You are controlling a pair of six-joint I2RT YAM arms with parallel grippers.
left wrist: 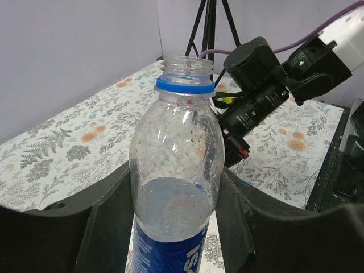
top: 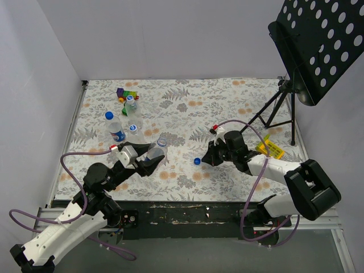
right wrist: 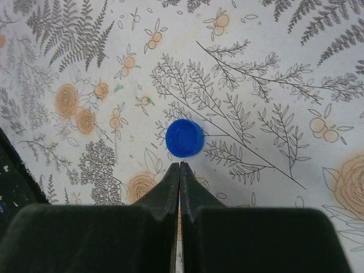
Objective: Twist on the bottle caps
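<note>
On the patterned cloth lies the blue bottle cap (top: 197,161), hollow side up. In the right wrist view the cap (right wrist: 185,138) is just beyond the fingertips, outside them. My right gripper is shut, its tips together and nothing between them. From the top, the right gripper (top: 209,159) is right of the cap. My left gripper is shut around the body of a clear bottle (left wrist: 177,136) that stands upright, its threaded mouth bare above a blue neck ring (left wrist: 185,87). In the top view this bottle (top: 161,143) is left of the cap.
Three more bottles stand at the left: a blue-capped one (top: 115,127), one behind (top: 132,107) and one in front (top: 135,132). Colourful toys (top: 126,95) lie behind them. A yellow basket (top: 272,148) and a black stand (top: 288,94) are on the right. The cloth's middle is largely clear.
</note>
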